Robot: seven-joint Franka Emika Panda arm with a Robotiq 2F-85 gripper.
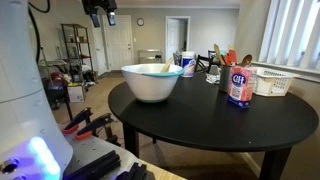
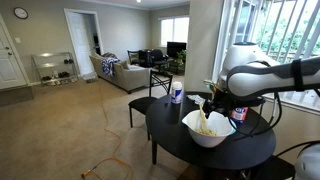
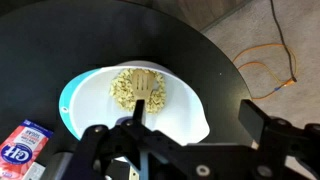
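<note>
A large white bowl (image 3: 182, 112) with a teal patch on its rim stands on the dark round table (image 1: 215, 120). Small pale, crumbly pieces (image 3: 126, 90) lie inside it, and a wooden slotted utensil (image 3: 143, 84) rests among them. Over the bowl in the wrist view, my gripper is open, its fingers wide apart with nothing between them. From the side, the bowl (image 1: 152, 85) sits near the table's left edge, and the gripper (image 1: 101, 16) hangs high at the upper left, well clear of it.
A red and blue package (image 1: 240, 86) stands right of the bowl, near a holder of utensils (image 1: 229, 64) and a white basket (image 1: 272, 81). A white and blue canister (image 1: 188, 64) stands farther back. The table's front is clear. An orange cord (image 3: 268, 72) lies on the floor.
</note>
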